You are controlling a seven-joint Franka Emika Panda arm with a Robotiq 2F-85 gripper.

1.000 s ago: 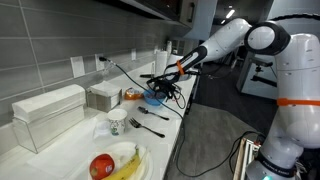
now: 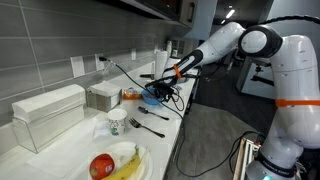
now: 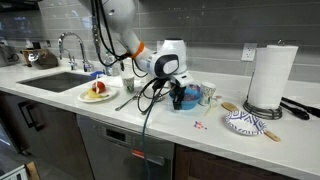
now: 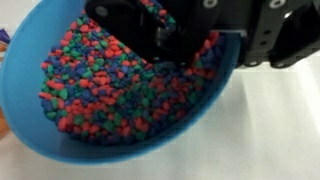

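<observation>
A blue bowl [image 4: 70, 145] full of small red, green, blue and purple pieces [image 4: 115, 95] fills much of the wrist view. Over the bowl, dark parts of my gripper reach down toward the pieces. Its fingertips are too dark and blurred to show how far apart they stand or whether anything is between them. In exterior view 2 the gripper [image 3: 178, 101] is at the bowl [image 3: 189, 124] on the counter, partly covering it. Exterior view 1 shows only a little of the bowl [image 2: 151, 99] beside the arm.
A patterned plate [image 3: 245, 123], a mug [image 3: 208, 93] and a paper towel roll [image 3: 272, 78] stand right of the bowl in exterior view 2. A plate with a red fruit [image 2: 102, 166] and a banana [image 2: 127, 168] lies nearest exterior view 1. Forks [image 2: 150, 130] lie on the counter.
The arm's wrist has shifted slightly over the bowl since a second ago.
</observation>
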